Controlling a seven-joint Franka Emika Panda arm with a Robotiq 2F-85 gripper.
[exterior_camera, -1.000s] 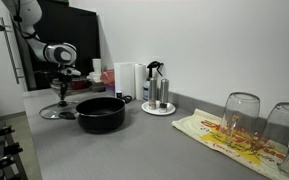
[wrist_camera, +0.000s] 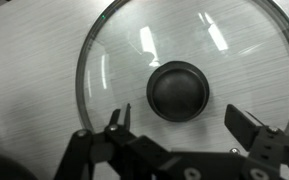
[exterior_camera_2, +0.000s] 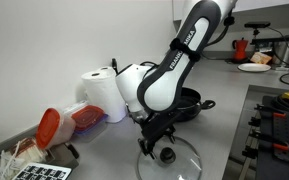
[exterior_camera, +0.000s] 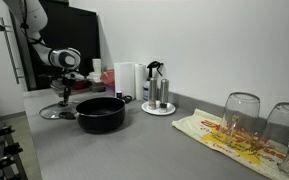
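A clear glass lid (wrist_camera: 119,70) with a dark rim and a round black knob (wrist_camera: 178,91) lies on the table. My gripper is above it, fingers wide apart, nothing held. In the wrist view the knob appears between the two fingers, slightly beyond their tips. Exterior view 2 shows the lid (exterior_camera_2: 191,166) near the front, its knob (exterior_camera_2: 167,155) in sight and part of the glass behind the arm. A black pot (exterior_camera: 102,116) stands uncovered beside the lid; its dark edge shows at the wrist view's lower left.
Behind the pot are a paper towel roll (exterior_camera: 125,79) and a plate (exterior_camera: 158,109) with bottles and grinders. Two upturned glass jars (exterior_camera: 241,113) rest on a yellow patterned cloth (exterior_camera: 206,128) at right. The grey table between the pot and the cloth is clear.
In exterior view 1 the arm has shifted a little to the right and slightly down, toward the lid. Lid and pot have stayed where they were.
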